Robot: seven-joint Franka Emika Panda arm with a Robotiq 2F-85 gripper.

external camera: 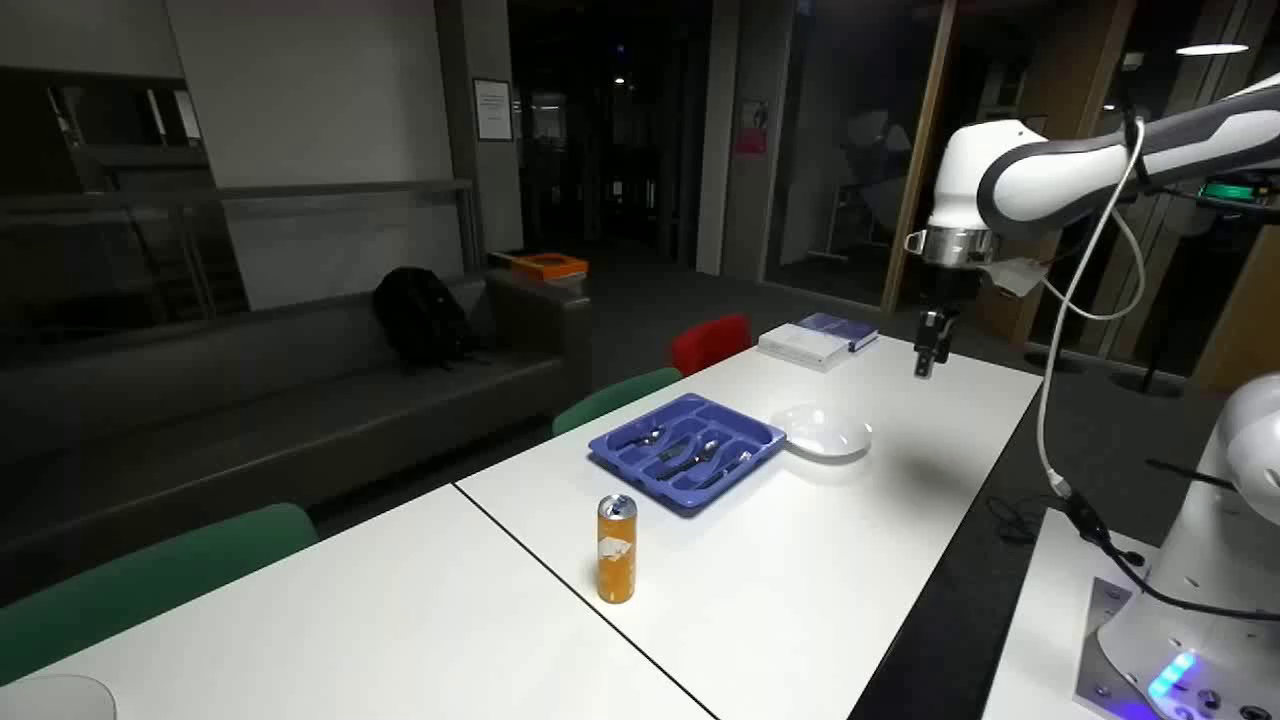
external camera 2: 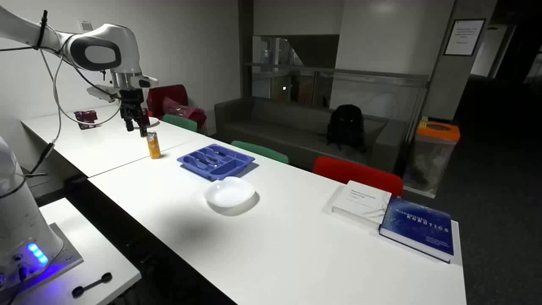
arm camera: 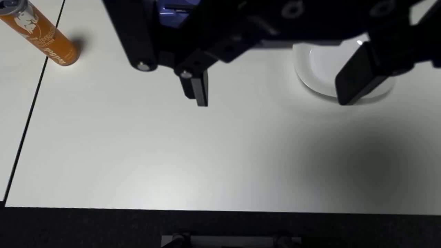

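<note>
My gripper is open, its two black fingers spread wide with bare table and part of the white bowl seen between their tips. In exterior view 1 the gripper [external camera: 927,360] hangs well above the table. An orange can [external camera: 617,550] stands upright close to the seam between the tables; the same can [arm camera: 45,37] is at the upper left of the wrist view. A blue cutlery tray [external camera 2: 189,162] holds several dark utensils. Beside it lies a white bowl [external camera 2: 229,193], which looks empty. In the wrist view the gripper's right finger partly covers the bowl [arm camera: 308,68].
A white book [external camera 2: 360,201] and a blue book [external camera 2: 417,228] lie at the table's far end. Chairs line the sofa side, among them a red one [external camera 2: 355,172]. White table surface [external camera 2: 305,244] is clear around the bowl. The near table edge borders a dark gap.
</note>
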